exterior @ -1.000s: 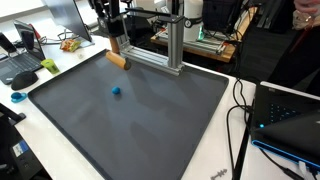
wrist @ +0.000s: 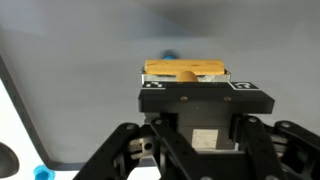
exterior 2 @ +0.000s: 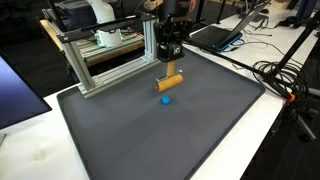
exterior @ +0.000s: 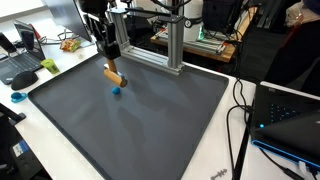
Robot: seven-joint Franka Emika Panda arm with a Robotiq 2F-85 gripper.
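My gripper is shut on the upright orange handle of a wooden mallet-like piece. Its light-wood cylindrical head hangs crosswise below, over the dark grey board. In the wrist view the head lies across the picture just past the fingertips, and the handle's rounded orange part shows in front of it. A small blue object rests on the board close to the head. In the wrist view that blue object is partly hidden behind the head. Whether the head touches the board is hard to tell.
The grey board is otherwise largely bare in front. A white-silver frame stands along one side. Cables and a green cup are off beyond the board's edges.
The blue object has not moved.
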